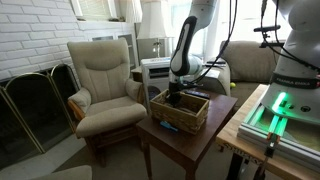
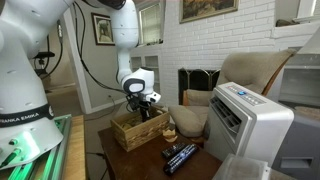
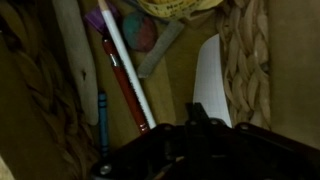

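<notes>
My gripper (image 1: pixel 175 97) reaches down into a brown woven basket (image 1: pixel 172 118) on the dark wooden table. From the other side, the basket (image 2: pixel 126 136) again surrounds the lowered gripper (image 2: pixel 146 112). In the wrist view the gripper is dark and shut. A white blade-shaped piece (image 3: pixel 211 75) runs down to its fingertips; whether it is pinched or only lies beyond them is unclear. Left of it lie a white pencil (image 3: pixel 128 65), a red pen (image 3: pixel 121 78), a blue crayon (image 3: pixel 103 122) and a flat wooden stick (image 3: pixel 78 55).
A yellow tape measure (image 3: pixel 168 6) and a round blue-and-red thing (image 3: pixel 139 31) are also inside the basket. Braided walls (image 3: pixel 246 60) stand close on both sides. Outside lie a blue item (image 1: pixel 168 127) and a dark object (image 2: pixel 179 158).
</notes>
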